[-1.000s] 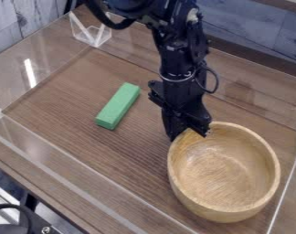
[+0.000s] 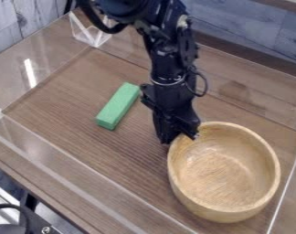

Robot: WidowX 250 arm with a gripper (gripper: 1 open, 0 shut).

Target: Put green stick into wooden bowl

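Note:
The green stick (image 2: 118, 106) lies flat on the wooden table, left of the arm. To the right, close to the front, stands the round wooden bowl (image 2: 224, 174); its visible inside looks empty. My gripper (image 2: 168, 135) points down at the bowl's upper left rim, its dark tips overlapping that edge in the view. Whether the tips touch the rim cannot be made out. The dark fingers blend together, so their opening is unclear. Between the gripper and the stick there is a small gap of bare table.
Bare wooden table (image 2: 65, 123) spreads to the left and front of the stick. A clear plastic piece (image 2: 89, 29) stands at the back left. Grey plank walls edge the table behind and at the left. Dark cables show in the lower left corner.
The arm has shifted left, toward the stick, with its tips staying close to the bowl's rim. The stick and bowl have not visibly moved.

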